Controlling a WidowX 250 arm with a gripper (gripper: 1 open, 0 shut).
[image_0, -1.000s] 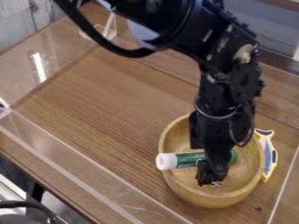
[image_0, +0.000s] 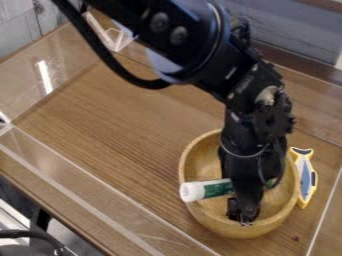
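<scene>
My black gripper (image_0: 249, 190) reaches down into a tan bowl (image_0: 203, 210) at the lower right of the camera view, its fingers low around a green and white tube (image_0: 206, 189). The tube lies in the bowl with its white end at the left rim. The arm covers much of the bowl's inside, so contact between fingers and tube cannot be made out.
A yellow, white and blue object (image_0: 305, 175) stands just right of the bowl. The wooden counter (image_0: 107, 140) is clear to the left. A wall runs along the back right.
The gripper has moved lower into the bowl, hiding more of the tube, whose white end has shifted slightly.
</scene>
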